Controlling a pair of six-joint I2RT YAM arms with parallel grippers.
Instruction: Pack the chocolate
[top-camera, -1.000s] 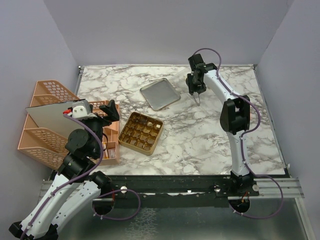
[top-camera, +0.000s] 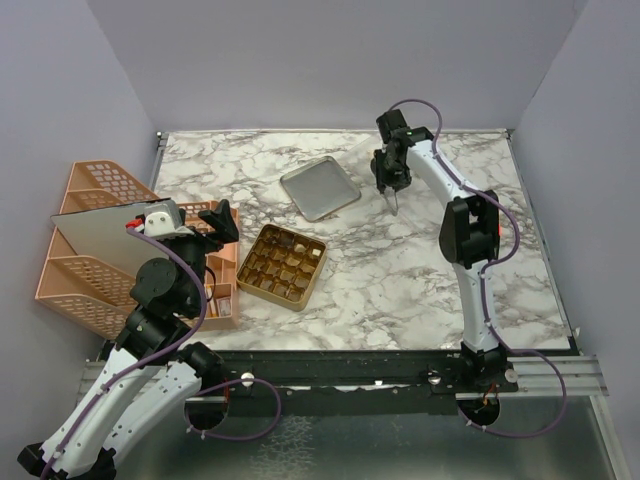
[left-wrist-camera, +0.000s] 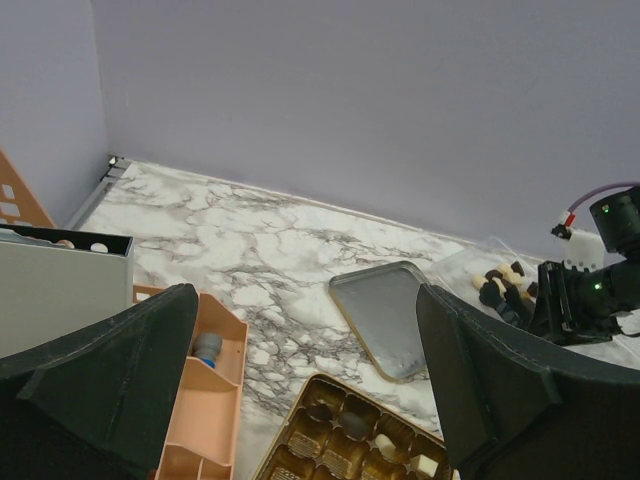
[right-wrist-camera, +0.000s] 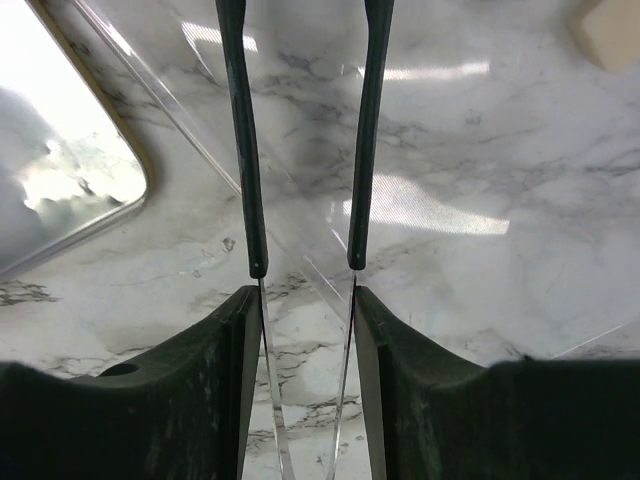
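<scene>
A gold chocolate tray (top-camera: 282, 266) with a few pieces in it sits mid-left on the table; beside it lies a grey lid (top-camera: 320, 188). At the back right is a clear bag (left-wrist-camera: 465, 270) with light and dark pieces. My right gripper hangs over clear plastic there, its fingers apart, with no piece visible between them; a tan piece (right-wrist-camera: 600, 30) is at the corner of its view. My left gripper is open above the left side of the table, holding nothing.
An orange organiser (top-camera: 90, 300) with a grey box (left-wrist-camera: 65, 290) stands at the far left under my left arm. The front centre and right of the marble table (top-camera: 400, 300) are clear.
The right gripper has shifted very slightly at the back right. The left arm and the objects on the table show no visible change.
</scene>
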